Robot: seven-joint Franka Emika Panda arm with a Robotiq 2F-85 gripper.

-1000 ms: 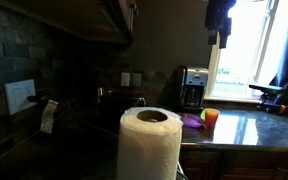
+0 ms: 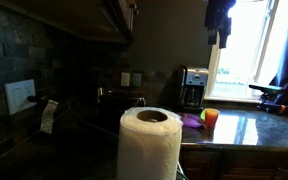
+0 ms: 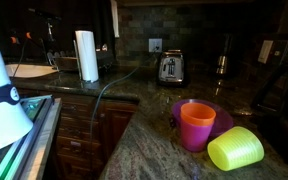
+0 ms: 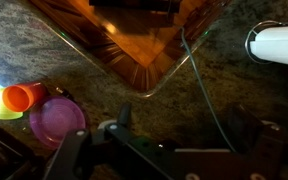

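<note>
My gripper stands open in the wrist view, its dark fingers well apart with nothing between them. High in exterior view 1, the dark gripper point(image 2: 212, 40) hangs in front of the window, far above the counter. An orange cup point(image 3: 196, 115) is upright beside a purple bowl point(image 3: 222, 122). Beside them a yellow-green cup point(image 3: 235, 148) lies on its side. In the wrist view the orange cup point(image 4: 20, 97) and purple bowl point(image 4: 58, 118) are at the left, away from the fingers.
A paper towel roll point(image 2: 149, 145) stands close to exterior view 1. The toaster point(image 3: 171, 67) sits near the back wall, a coffee maker point(image 2: 193, 88) by the window. A cord point(image 4: 202, 82) crosses the counter. Bare counter point(image 3: 149, 140) lies left of the cups.
</note>
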